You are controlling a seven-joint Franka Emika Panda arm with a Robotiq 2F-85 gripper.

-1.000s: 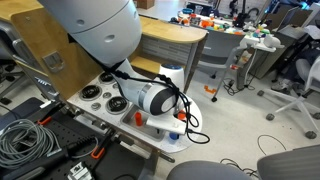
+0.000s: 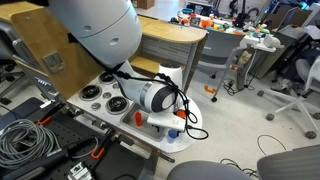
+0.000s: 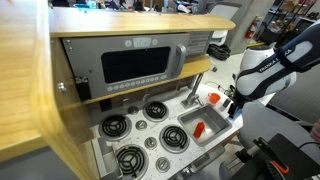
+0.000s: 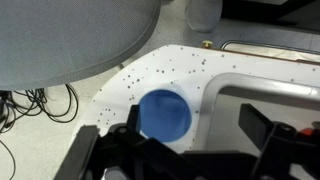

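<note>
A round blue object (image 4: pixel 165 115), perhaps a cup or bowl, stands on the white counter beside the sink in the wrist view. My gripper is open above it, its dark fingers wide apart. The blue object is closer to the left finger (image 4: pixel 128 145) than to the right one. In exterior view 1 the same blue object (image 2: pixel 172 134) shows near the counter's rounded end, just below the arm's end. How much height separates fingers and object cannot be told.
The sink (image 3: pixel 181 122) holds a red object (image 3: pixel 199 130). An orange-red cup (image 3: pixel 214 98) stands on the counter behind it. A stove with several burners (image 3: pixel 117 125) is to the left in exterior view 2. A grey rounded surface (image 4: pixel 70 40) borders the counter.
The arm's end has shifted slightly toward the blue object and lower in exterior view 1. The red objects appear unmoved.
</note>
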